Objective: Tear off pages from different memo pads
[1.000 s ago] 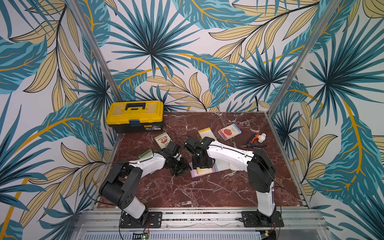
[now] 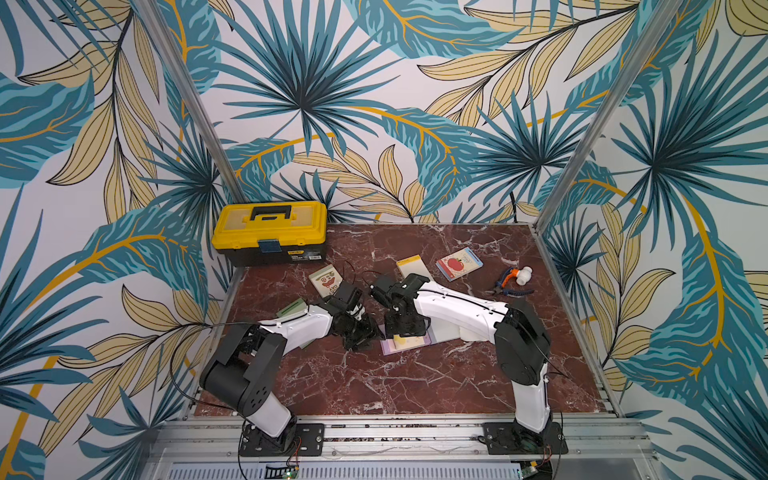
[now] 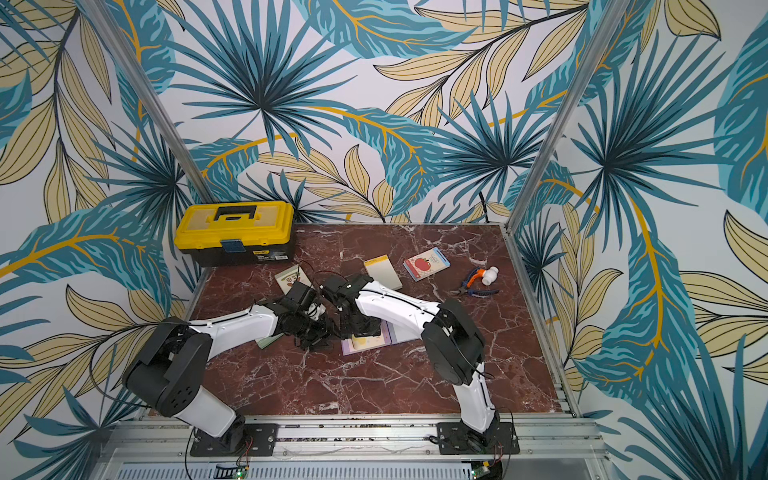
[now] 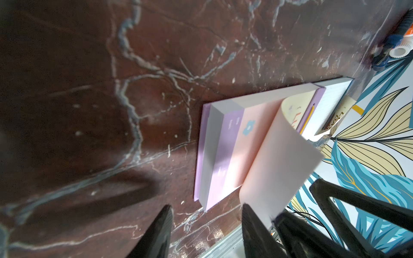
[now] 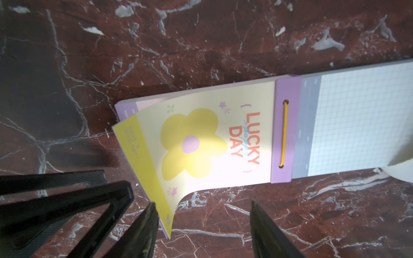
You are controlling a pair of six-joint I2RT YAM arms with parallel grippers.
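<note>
A memo pad (image 5: 124,107) with a lilac edge and a yellow-stitched lilac binding (image 5: 286,129) lies on the table. Its cream "LUCKY DAY" page (image 5: 253,94), printed with a yellow flower, is still joined at the binding, while its free end curls up off the stack. From the side, the raised page (image 4: 279,167) shows a pale underside. My right gripper stands open over the pad, one finger close to the page's lower corner. Beside the pad's free end, my left gripper is open with nothing between its fingers.
A gridded sheet (image 5: 365,116) adjoins the binding. Other pads, one with a tomato cover (image 2: 459,263) and a beige one (image 2: 325,281), lie behind the arms. Pliers (image 2: 512,289) are at right, the yellow toolbox (image 2: 270,224) at back left. The table's front is clear.
A patch of yellow page shows beneath the right gripper in the top left view. Both arms have hardly moved.
</note>
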